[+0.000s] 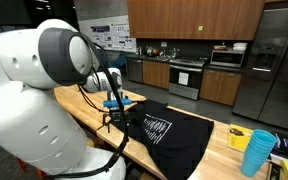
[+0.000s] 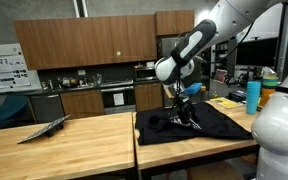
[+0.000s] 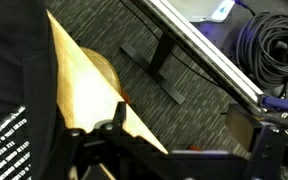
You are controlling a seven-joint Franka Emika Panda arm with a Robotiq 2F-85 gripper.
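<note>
A black cloth (image 1: 174,140) with lines of white text printed on it lies spread over the wooden table. In the wrist view, part of the cloth (image 3: 12,85) fills the left side. My gripper stands open, its dark fingertips (image 3: 256,131) wide apart and nothing between them. Below the gap are the table's edge and the dark floor, with the cloth to the left. From the second exterior view, the gripper (image 2: 188,119) appears low, close to the cloth (image 2: 220,123); whether it touches cannot be told.
A stack of blue cups (image 1: 257,152) stands at the table's right, near a yellow item (image 1: 240,137). A round stool top (image 3: 101,70) and coiled black cable (image 3: 275,47) are beyond the table's edge. Bare wood (image 2: 74,150) lies open on the left.
</note>
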